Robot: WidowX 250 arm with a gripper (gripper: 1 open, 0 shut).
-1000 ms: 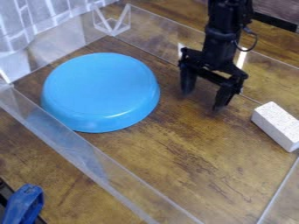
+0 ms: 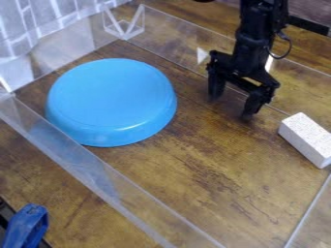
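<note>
The black robot gripper (image 2: pixel 241 93) hangs low over the wooden tray floor, between a blue upturned bowl (image 2: pixel 111 100) on the left and a white speckled block (image 2: pixel 305 139) on the right. Its two dark fingers are spread apart near the wood; whether anything small lies between them is hard to make out. It touches neither the bowl nor the block, as far as the view shows.
Clear plastic walls (image 2: pixel 116 189) border the wooden surface (image 2: pixel 195 184). The front middle of the floor is bare. A blue object (image 2: pixel 23 228) lies outside at the bottom left, and white fabric (image 2: pixel 39 34) is at the top left.
The gripper has shifted slightly over the last second, its fingers appearing a little differently angled. The bowl and the block have stayed in place.
</note>
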